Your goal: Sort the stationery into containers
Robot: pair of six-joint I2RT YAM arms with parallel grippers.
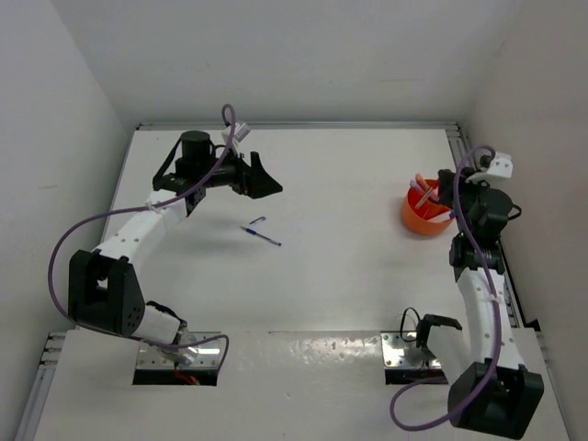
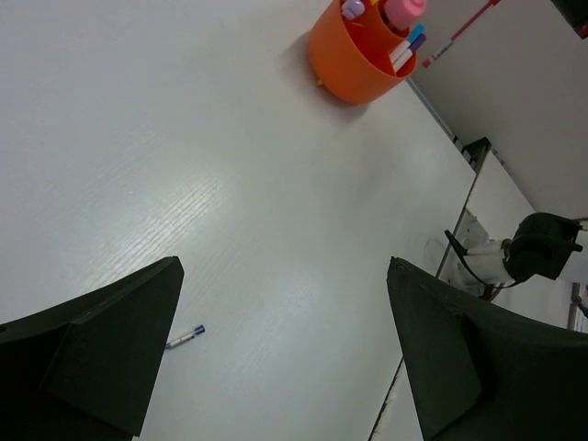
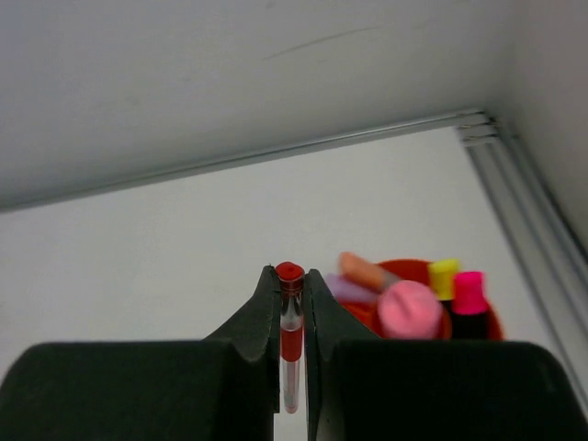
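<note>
My right gripper is shut on a red pen, held upright over the orange container at the table's right, which holds markers and other stationery. In the left wrist view the pen hangs beside that container. My left gripper stands open over the left half of the table, nothing between its fingers. A blue pen lies below it, with a small blue item, likely a clip, just above the pen.
The white table is clear in the middle. Walls and metal rails border the back and right sides, close to the container.
</note>
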